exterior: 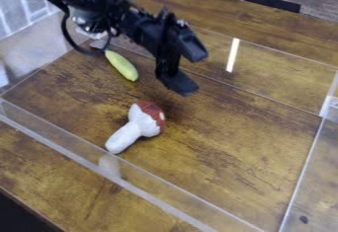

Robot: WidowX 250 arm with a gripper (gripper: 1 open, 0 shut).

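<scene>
The black gripper (185,64) hangs over the wooden surface right of centre-top, its two dark fingers apart with nothing visible between them. Left of it lies a pale yellow-green elongated toy (122,65), partly near the arm. Below, a toy mushroom (134,127) with a white stem and red-brown cap lies on its side, apart from the gripper.
Clear plastic walls (317,167) border the wooden work area (238,147) on several sides. The right and centre of the area are otherwise clear. A dark strip (258,1) runs along the back.
</scene>
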